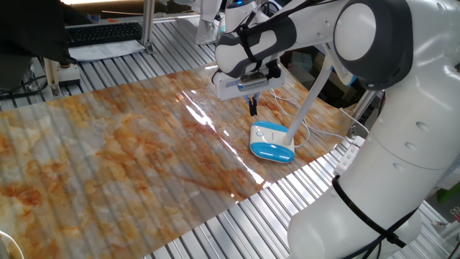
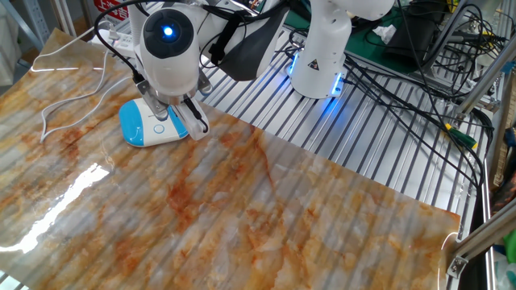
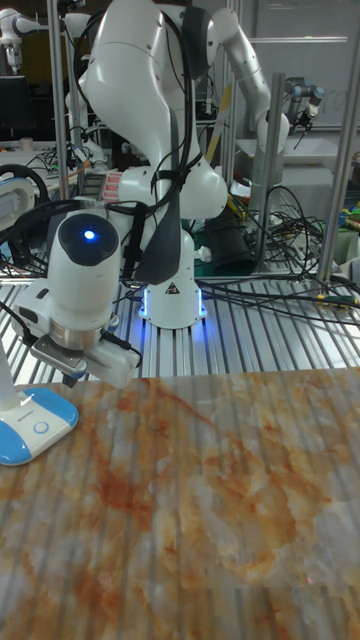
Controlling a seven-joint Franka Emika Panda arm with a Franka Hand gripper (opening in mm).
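A desk lamp stands on the marbled sheet, its white and blue base (image 1: 272, 152) near the sheet's edge and its white stem (image 1: 310, 103) slanting up to the right. Just above and behind that base hangs my gripper (image 1: 253, 108), pointing down. Its dark fingers sit close together, and nothing shows between them. A round button (image 3: 42, 428) is on the top of the lamp base. In exterior view 2 the hand (image 2: 171, 76) partly covers the base (image 2: 133, 125). Whether the fingertips touch the lamp cannot be told.
The marbled sheet (image 1: 122, 169) is otherwise bare and lies over a ribbed metal table (image 3: 250, 347). A white cable (image 2: 68, 105) loops beside the lamp. A keyboard (image 1: 105, 34) lies at the far edge. Black cables (image 2: 403, 121) tangle near the robot base.
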